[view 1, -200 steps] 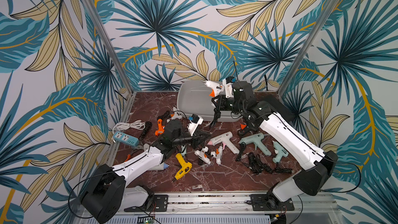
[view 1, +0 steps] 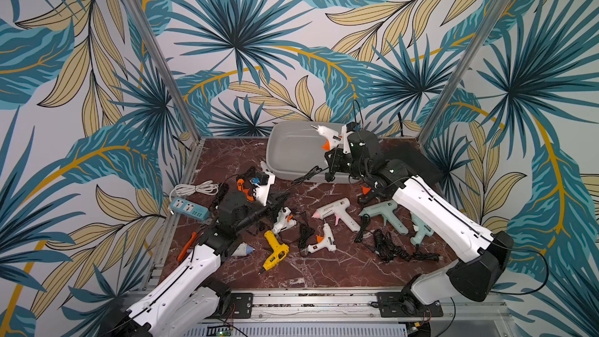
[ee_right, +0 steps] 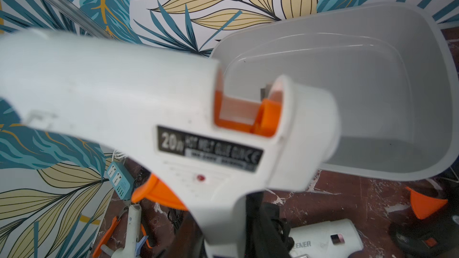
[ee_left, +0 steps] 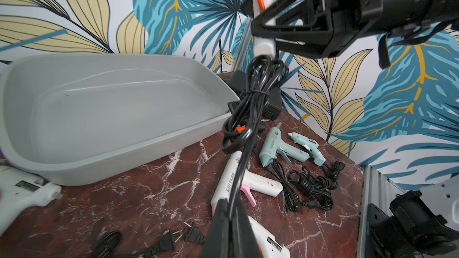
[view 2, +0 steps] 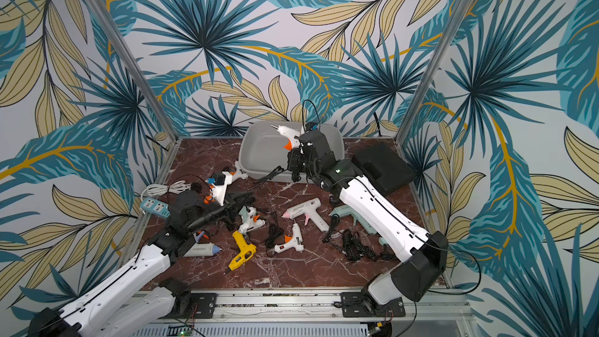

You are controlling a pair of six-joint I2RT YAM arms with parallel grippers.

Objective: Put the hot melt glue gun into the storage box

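Observation:
A white glue gun with orange trigger point(ee_right: 119, 90) is held by my right gripper point(view 1: 338, 149) above the grey storage box point(view 1: 287, 162); in the right wrist view its body fills much of the frame, with the box behind it. Its coiled black cord point(ee_left: 253, 100) hangs below that gripper and runs down toward my left gripper, which is shut near the bottom of the left wrist view, the thin cord at its fingertips. The left arm is low, left of the box's front, over other glue guns.
Several glue guns lie in front of the box, including a yellow one point(view 1: 274, 249), a pink-trigger one point(view 1: 337, 212) and teal ones point(view 1: 387, 215). A power strip point(view 1: 187, 207) and white cable sit at left. A black case point(view 2: 380, 168) lies right of the box.
My left arm has drawn back to the left, with the cord stretching toward it. The held glue gun has shifted slightly over the box, and small white guns below the left gripper have moved.

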